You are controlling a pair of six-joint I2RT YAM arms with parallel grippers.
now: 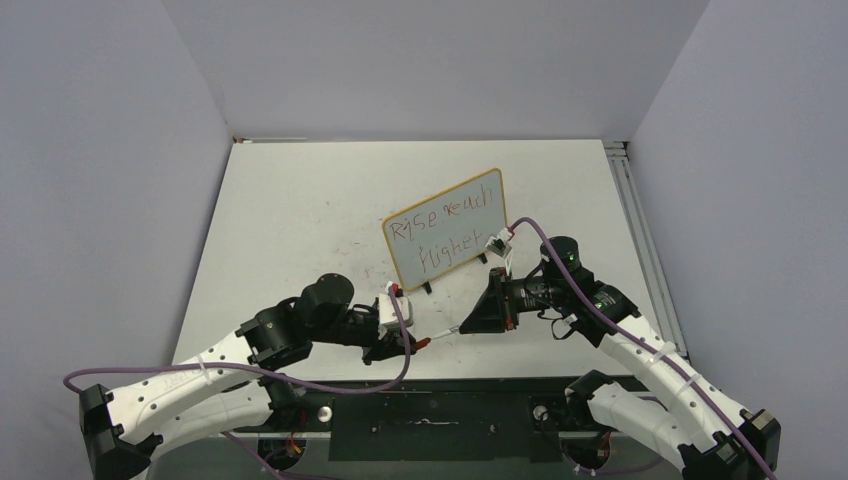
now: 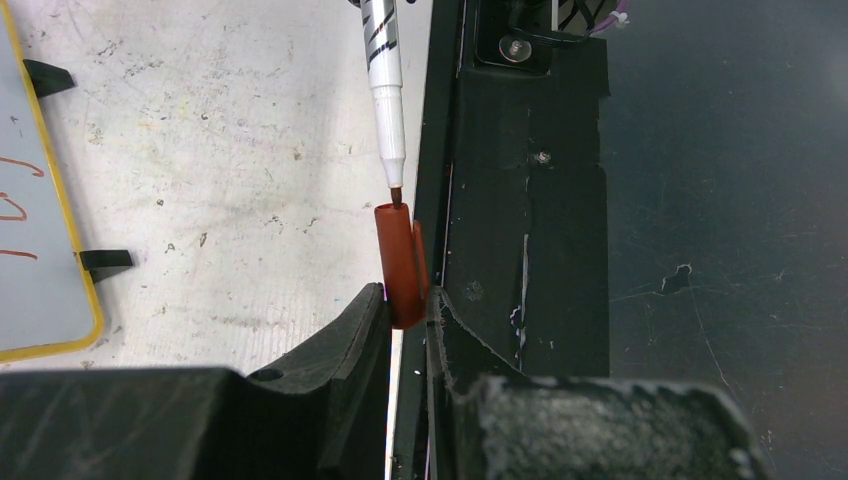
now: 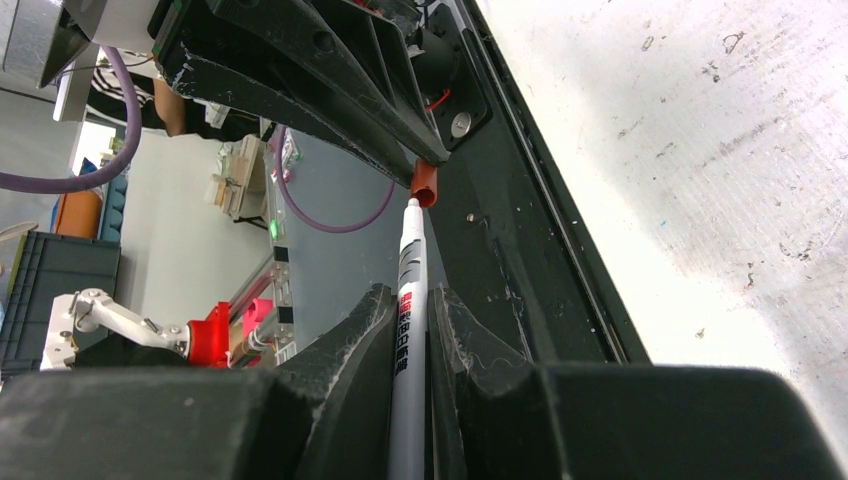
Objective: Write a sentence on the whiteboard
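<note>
The yellow-framed whiteboard (image 1: 445,228) lies tilted on the table, with "Rise reach Higher" in red. My right gripper is shut on a white marker (image 3: 410,260), whose tip points at my left gripper. My left gripper is shut on the red-brown marker cap (image 2: 399,262), its open end turned towards the marker. In the left wrist view the marker (image 2: 388,110) has its dark tip at the cap's mouth. In the right wrist view the tip appears slightly off to one side of the cap (image 3: 425,184). The cap is not seated over the marker's barrel.
The white table (image 1: 290,210) is bare around the whiteboard apart from small stains. Both grippers are near the front edge, by a black strip (image 1: 440,425). Two black clips (image 2: 106,259) stick out from the whiteboard's lower edge.
</note>
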